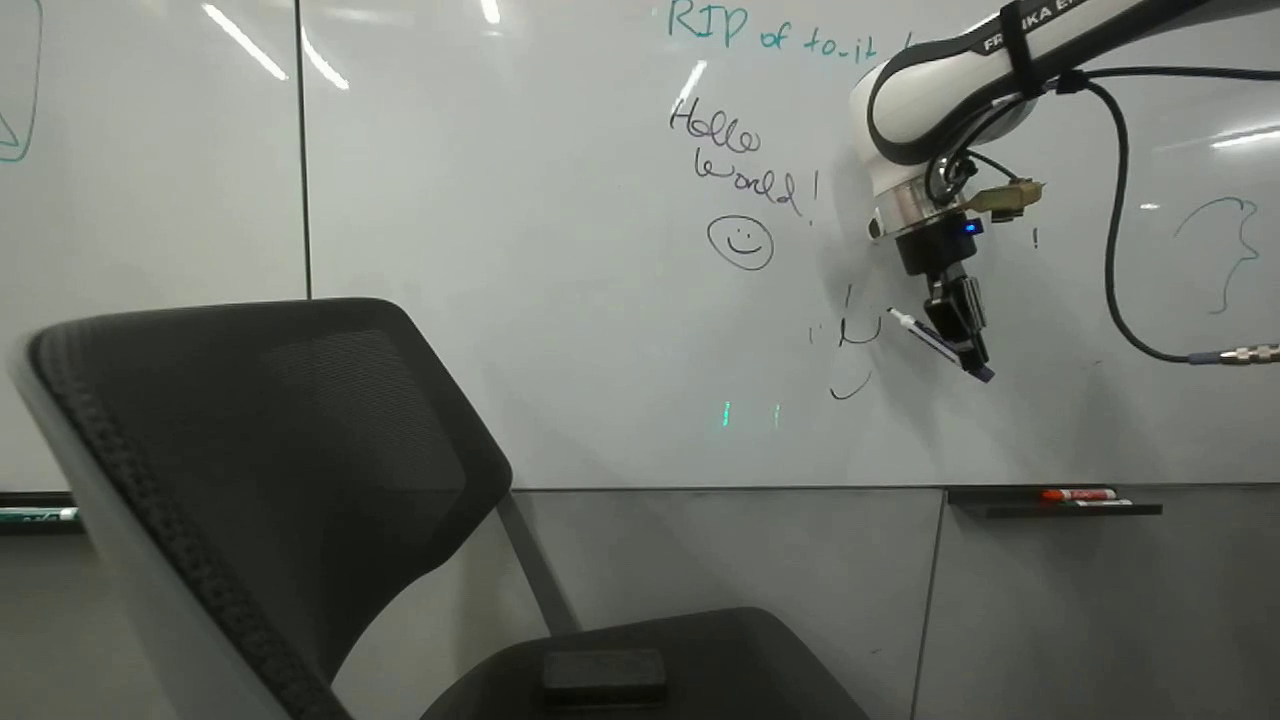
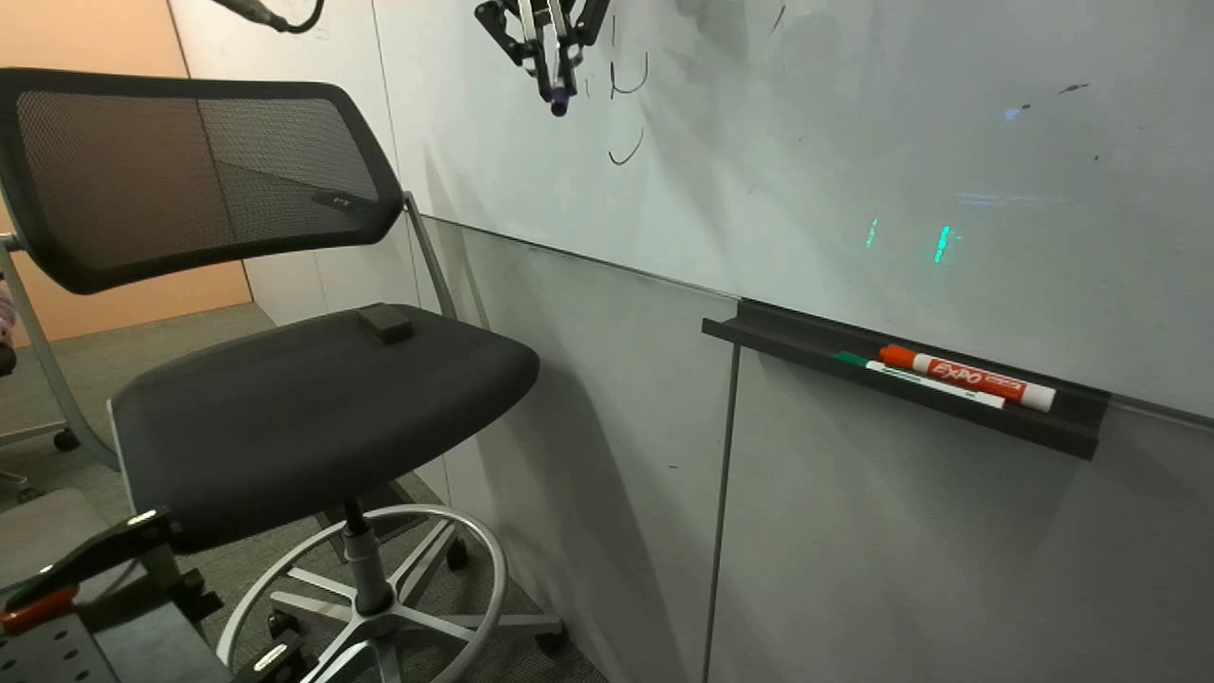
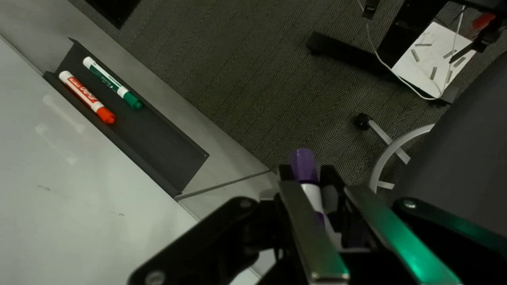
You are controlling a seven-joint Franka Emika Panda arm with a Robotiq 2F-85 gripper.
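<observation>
My gripper point(image 1: 974, 348) is shut on a white marker point(image 1: 921, 331) with a dark purple end. In exterior view 1 the marker slants, its tip up and to the left, just right of some short black strokes point(image 1: 858, 332) on the whiteboard point(image 1: 540, 240). Whether the tip touches the board cannot be told. The wrist view has the marker's purple end point(image 3: 303, 165) poking out between the fingers; its tip is hidden there. From exterior view 2 the gripper point(image 2: 558, 96) hangs at the top, with the purple end pointing down.
A dark tray point(image 2: 774, 330) below the board holds a red marker point(image 2: 967, 376) and a green one point(image 2: 933, 385). An office chair point(image 1: 276, 444) stands in front, with a black block point(image 1: 603, 677) on its seat. Writing point(image 1: 744, 156) covers the board's upper middle.
</observation>
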